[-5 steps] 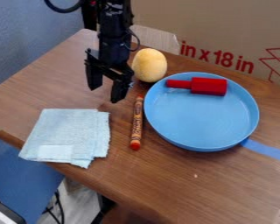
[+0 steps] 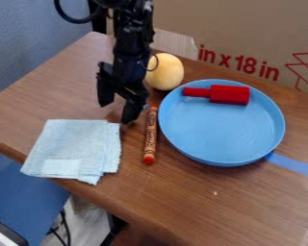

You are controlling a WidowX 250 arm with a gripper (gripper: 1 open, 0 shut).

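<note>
The black gripper (image 2: pixel 119 97) is low over the wooden table, left of the blue plate and above the folded cloth; whether anything is between its fingers is hard to make out. A red rolling-pin-like object (image 2: pixel 227 94) rests on the blue plate (image 2: pixel 221 135). An orange-brown crayon-like stick (image 2: pixel 150 139) lies beside the plate's left side. A yellow round object (image 2: pixel 165 73) sits behind, next to the arm. A pale blue cloth (image 2: pixel 72 150) lies folded at the front left.
A cardboard box (image 2: pixel 246 43) stands along the back. Bare table (image 2: pixel 246 211) is free at the front right and at the left. Blue tape (image 2: pixel 300 166) runs from the plate to the right edge.
The gripper has shifted slightly and sits a little lower than a second ago. The objects on the table look unmoved.
</note>
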